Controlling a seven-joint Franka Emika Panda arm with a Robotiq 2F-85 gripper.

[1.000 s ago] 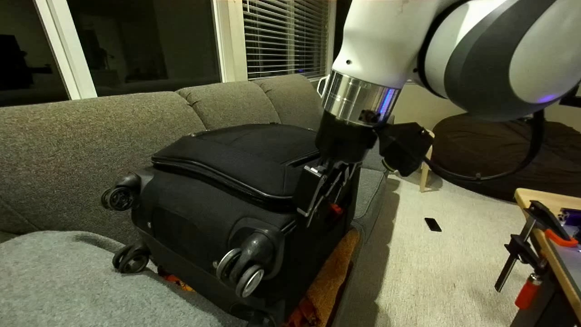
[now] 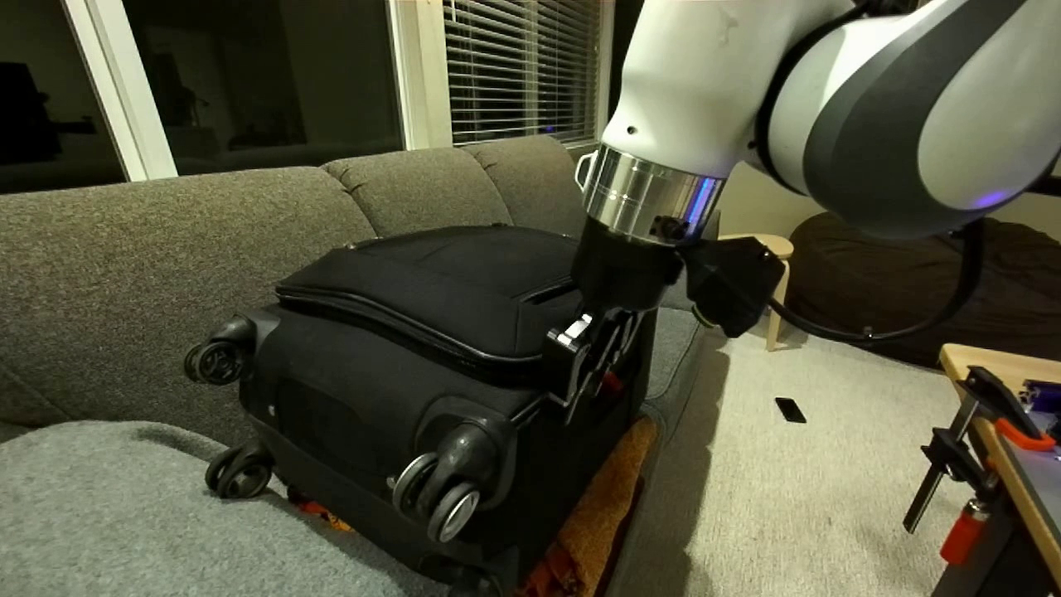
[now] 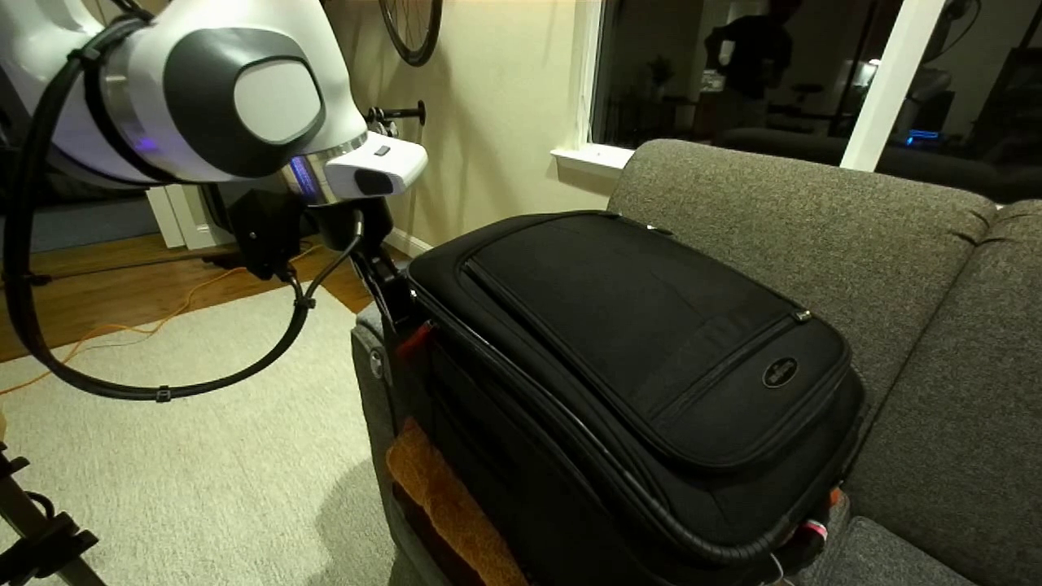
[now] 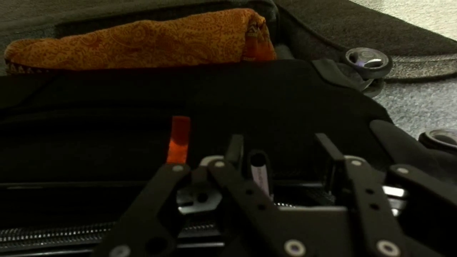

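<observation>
A black suitcase [image 3: 625, 322] lies on the couch, its wheels toward the near side of exterior view 1. My gripper is at the suitcase's upper edge on the floor side, pointing down over the zipper [image 4: 64, 233]. A gap shows between its two fingers in the wrist view. In that gap, nearer the left finger [image 4: 235, 150], stands a dark zipper pull [image 4: 259, 173] with a pale face; no grip on it is visible. A red tab [image 4: 178, 139] hangs on the suitcase's side, left of the fingers. The fingertips are partly hidden in exterior view 2.
An orange patterned cloth [image 4: 141, 40] lies beneath the suitcase along the couch edge. The couch back [image 2: 149, 288] rises behind. A phone-like dark object [image 2: 791, 410] lies on the carpet, and a table with a clamp [image 2: 960, 448] stands at right. Carpet beside the couch is mostly clear.
My gripper has come down slightly at the suitcase edge, and its finger linkage looks shifted. The suitcase has not visibly moved.
</observation>
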